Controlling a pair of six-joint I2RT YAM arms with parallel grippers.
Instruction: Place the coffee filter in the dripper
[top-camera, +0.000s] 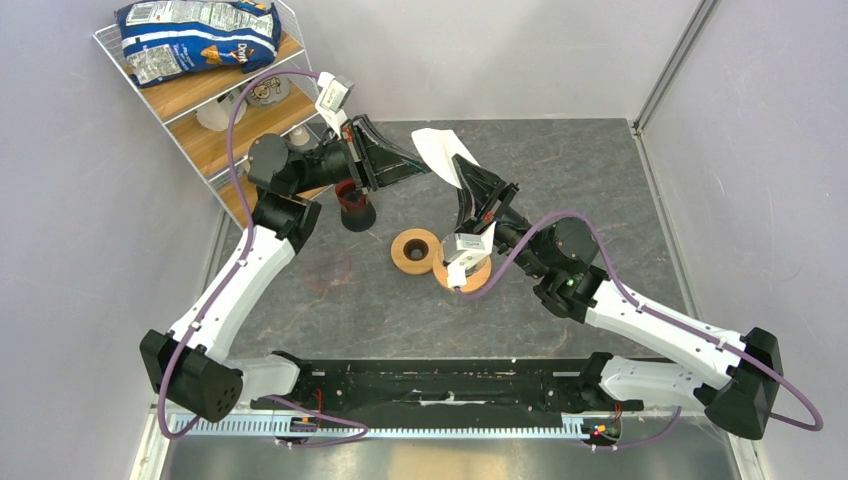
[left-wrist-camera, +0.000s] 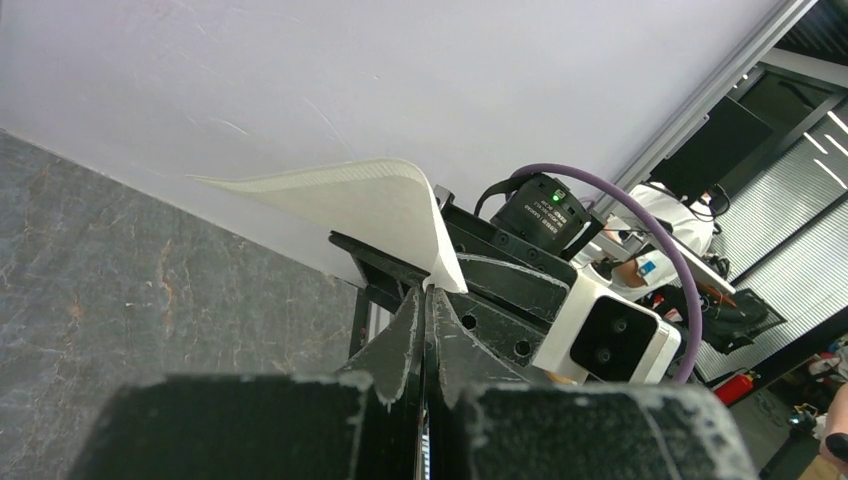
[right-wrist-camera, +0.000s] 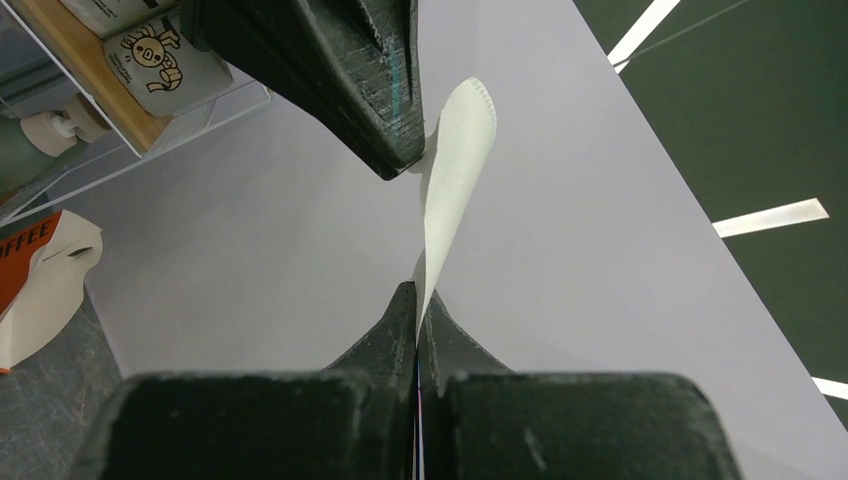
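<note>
A white paper filter (top-camera: 442, 150) is held up between my grippers. My right gripper is shut on its lower edge; the paper stands up from the fingertips in the right wrist view. My left gripper is shut, its tips at the filter's edge; whether they pinch it cannot be told for certain. Below, on the grey table, sit a wooden ring with a dark centre (top-camera: 402, 260) and a second wooden piece (top-camera: 475, 279), partly hidden by my right gripper.
A shelf rack (top-camera: 205, 145) with a blue bag (top-camera: 195, 40) and mugs stands at back left. A red-and-black container (top-camera: 356, 212) is under my left gripper. The table's right side is mostly clear; walls enclose back and sides.
</note>
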